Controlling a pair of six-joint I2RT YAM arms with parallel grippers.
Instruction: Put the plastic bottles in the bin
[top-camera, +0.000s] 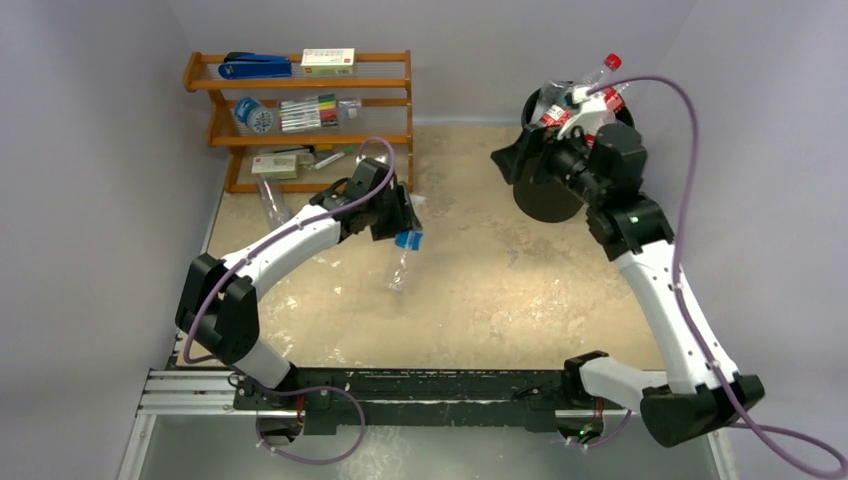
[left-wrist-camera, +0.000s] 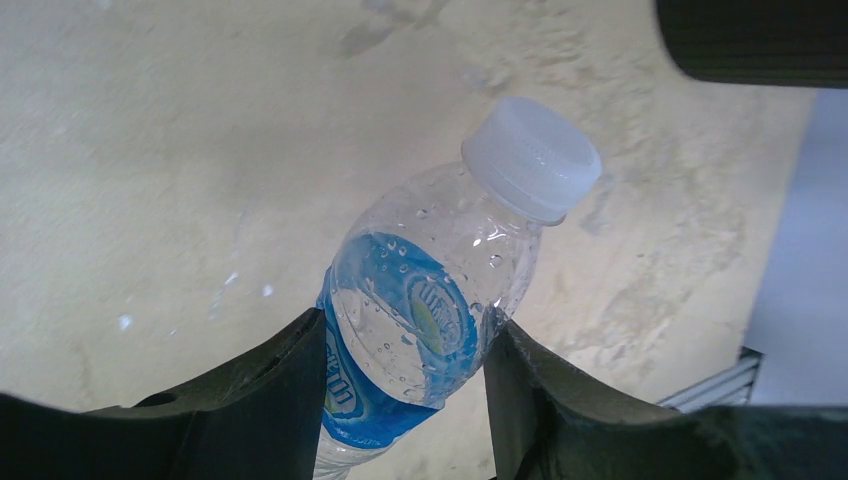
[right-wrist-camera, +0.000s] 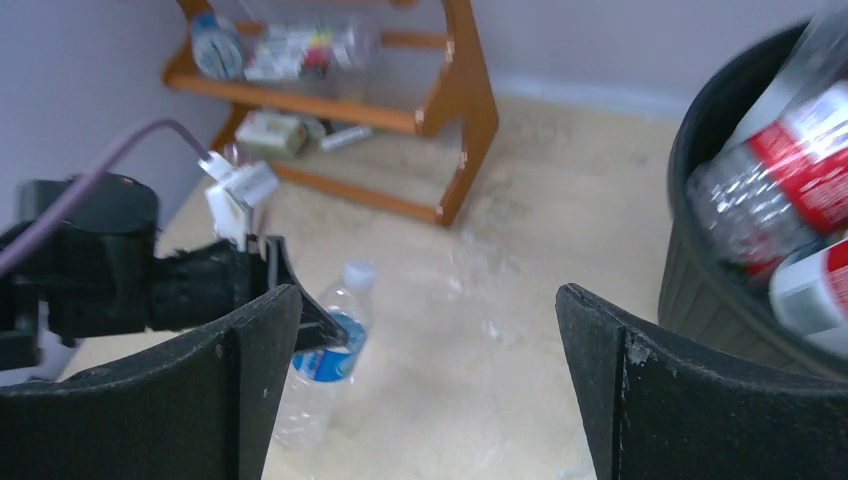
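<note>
A clear plastic bottle with blue label and white cap is held in my left gripper, shut around its labelled part, above the floor's middle; it also shows in the right wrist view. My right gripper stands open by the bin, its fingers empty in the right wrist view. The black bin is packed with bottles with red labels. Another clear bottle lies at the left, below the rack, partly behind the left arm.
A wooden three-tier rack holding pens, boxes and tape stands at the back left. Grey walls close in both sides. The central floor is clear.
</note>
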